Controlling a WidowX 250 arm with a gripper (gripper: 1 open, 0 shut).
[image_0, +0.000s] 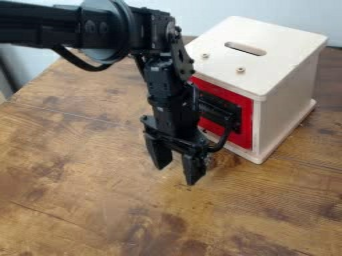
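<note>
My black gripper (175, 167) points down over the wooden table, its two fingers apart with nothing seen between them. Just behind it and to the right stands a pale wooden box (273, 85) with a slot in its top and a red front panel (245, 140). The arm hides much of that panel and the dark fitting on it.
The wooden table (80, 190) is bare to the left and in front of the gripper. A white wall shows beyond the table's back edge at the top left.
</note>
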